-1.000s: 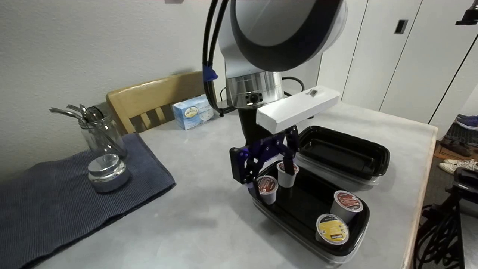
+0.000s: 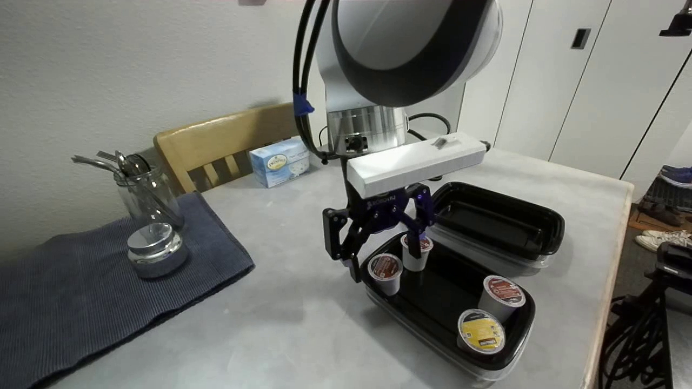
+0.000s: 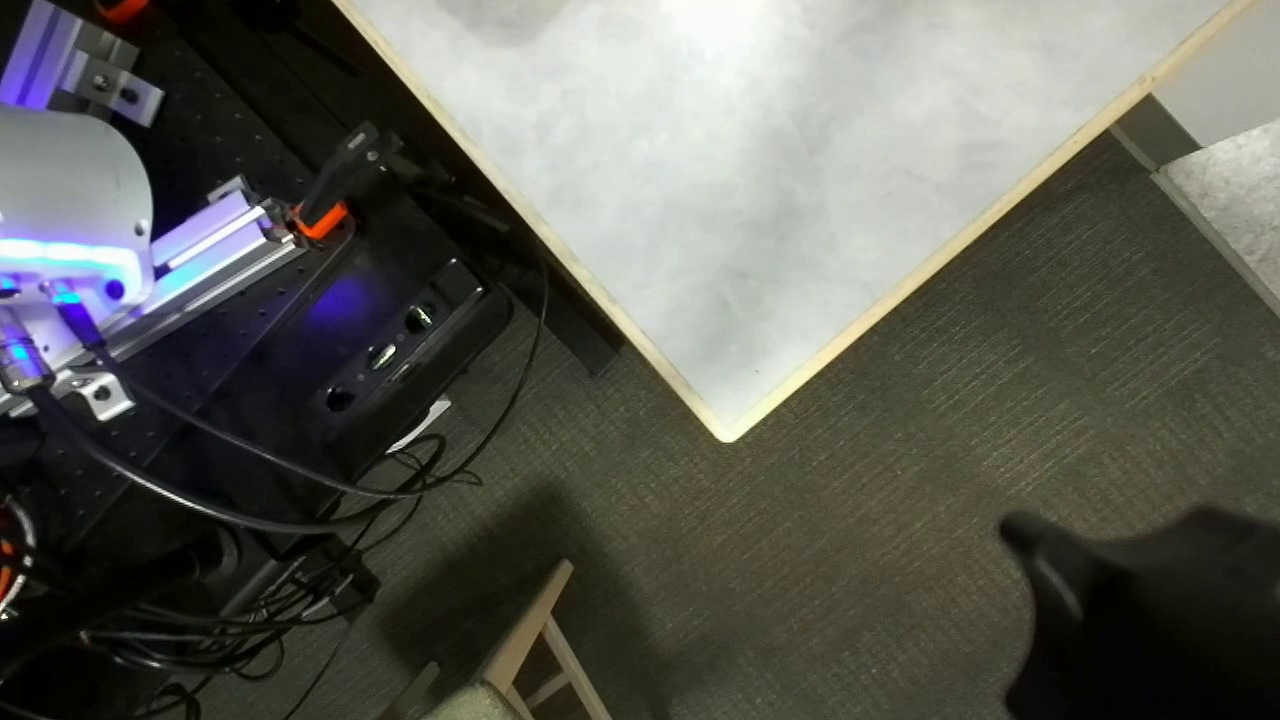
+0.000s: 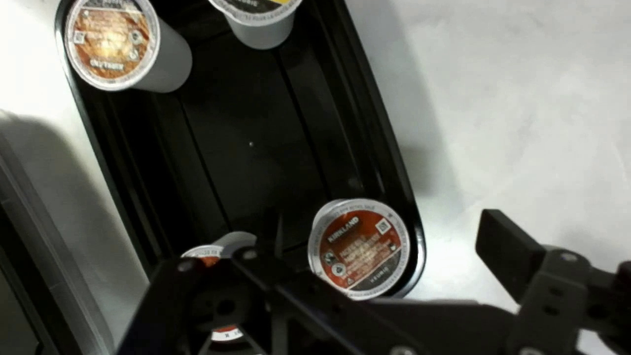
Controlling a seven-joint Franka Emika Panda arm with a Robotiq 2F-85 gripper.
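My gripper (image 2: 383, 263) stands open above the back-left end of a black tray (image 2: 447, 285). One fingertip (image 2: 355, 271) is just outside the tray's left end; the other reaches in front of the rear red-lidded pod (image 2: 415, 260). The front red-lidded pod (image 2: 385, 275) sits between the fingers in exterior view 1, and nothing looks gripped. In the wrist view that Kirkland pod (image 4: 359, 248) lies ahead of the fingers, while the other pod is mostly behind a finger. A third red-lidded pod (image 2: 503, 297) and a yellow-lidded pod (image 2: 481, 332) occupy the tray's far end.
An empty black tray (image 2: 499, 217) stands close behind the first. To the left, a blue placemat (image 2: 130, 285) carries a lidded glass jar (image 2: 155, 249) and a jar of cutlery (image 2: 149, 194). A tea box (image 2: 280, 162) is at the back; the table's left-centre is bare.
My gripper has turned and shifted slightly left in exterior view 1. Its left finger has moved to just beyond the tray's rim. The pods have stayed put.
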